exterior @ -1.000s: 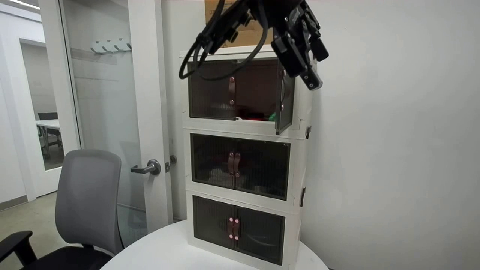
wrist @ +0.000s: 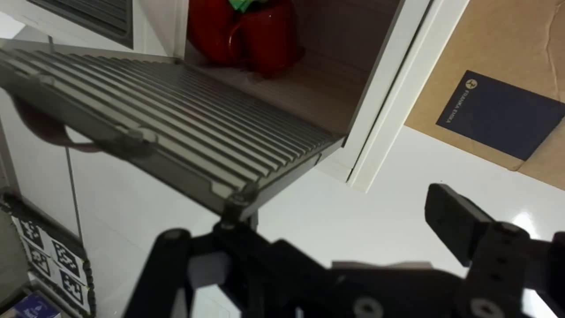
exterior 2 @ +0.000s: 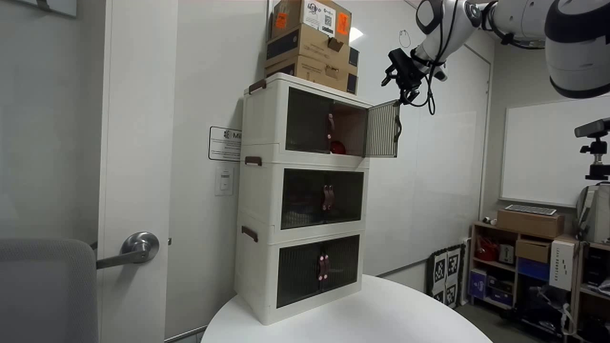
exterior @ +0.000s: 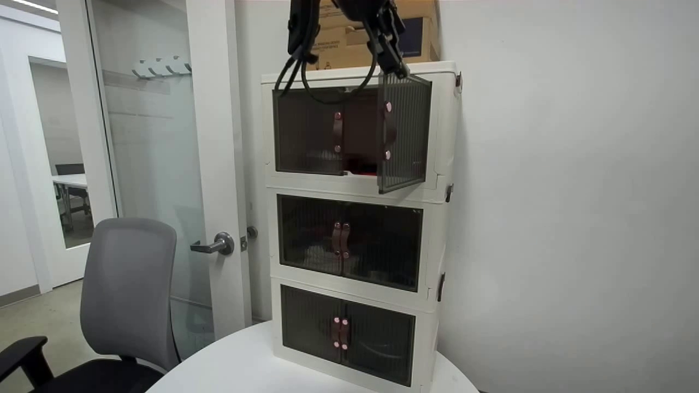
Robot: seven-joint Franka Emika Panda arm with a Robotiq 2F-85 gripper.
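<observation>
The top cabinet's right ribbed door stands partly open, swung out from the frame, with a brown strap handle on its face. Close by the upper free corner of this door is my gripper. The wrist view shows the fingers wide apart, one black finger at the door's corner, seemingly touching it, and the other finger off to the right over white background. Nothing sits between them. Inside the compartment are a red mug and another red item, with something green above.
The top left door is closed, as are both pairs of doors below. Cardboard boxes are stacked on the cabinet. It stands on a round white table, against a wall; a chair is at the left.
My gripper has moved left and up in exterior view 1, from the door's right side to its top corner. The door has swung partway toward closed, covering the green item there.
</observation>
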